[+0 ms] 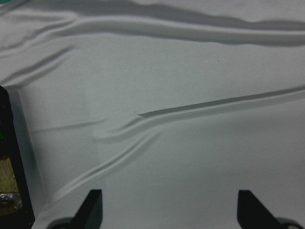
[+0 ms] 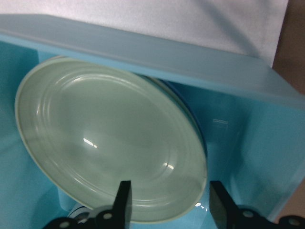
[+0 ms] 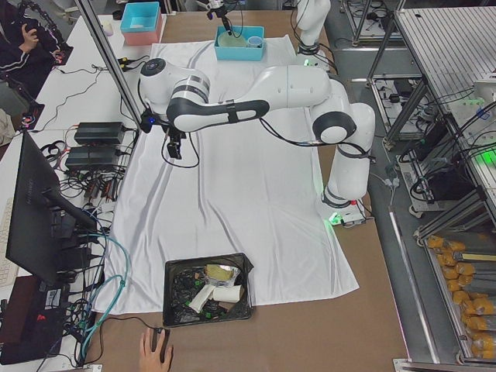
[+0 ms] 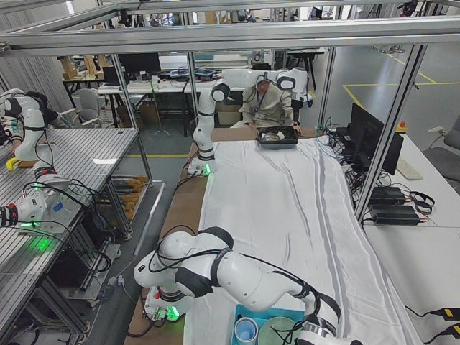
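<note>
My left gripper hangs open over the white cloth (image 1: 200, 143), nothing between its fingers, with the edge of a dark tray (image 1: 25, 195) at the left of its view. My right gripper is open above a light blue bin (image 2: 257, 152). In it lie stacked plates, a pale green plate (image 2: 109, 129) on top, partly between and beyond my fingers in the right wrist view; whether they touch it I cannot tell. A cup (image 4: 246, 329) stands in the same bin.
The black tray (image 3: 178, 310) at the cloth's near end holds white rolls and a packaged sponge. A human hand (image 3: 151, 356) is at the table's near edge beside it. A monitor (image 3: 39, 225) and cables line the left side. The middle cloth is largely clear.
</note>
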